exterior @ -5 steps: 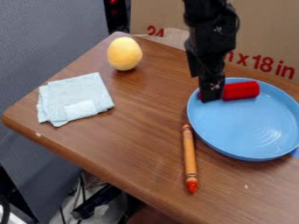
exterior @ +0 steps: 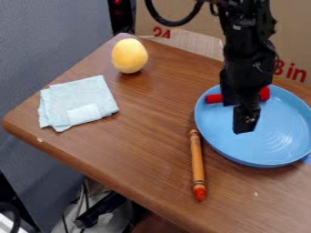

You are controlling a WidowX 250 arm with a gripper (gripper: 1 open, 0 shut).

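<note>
My black gripper [exterior: 246, 116] hangs low over the blue plate [exterior: 267, 146] at the right, in front of a red cylinder [exterior: 214, 98] lying on the plate's back part, which it partly hides. Whether its fingers are open or shut cannot be made out. An orange crayon [exterior: 197, 167] lies on the table just left of and in front of the plate.
A yellow egg-shaped object [exterior: 130, 55] stands at the back left of the wooden table [exterior: 122, 155]. A folded light-blue cloth [exterior: 78, 104] lies at the left. The table's middle is clear. A cardboard box stands behind.
The gripper has moved right and toward the front over the plate, from left of the red cylinder to in front of it.
</note>
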